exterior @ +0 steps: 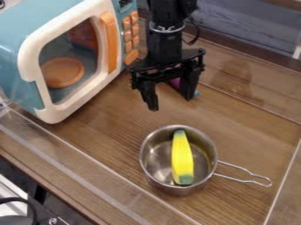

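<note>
My black gripper (167,93) is open over the wooden table, right of the toy microwave and above and behind the pot. A purple object with a blue part, mostly hidden behind the gripper, lies on the table. A steel pot (157,163) with a long handle holds a yellow, elongated vegetable (182,155) with a green tip.
A light blue and white toy microwave (48,88) with orange buttons stands at the left, an orange disc inside. The table (247,114) is bare at the right, with a wall behind. A black cable is at the lower left.
</note>
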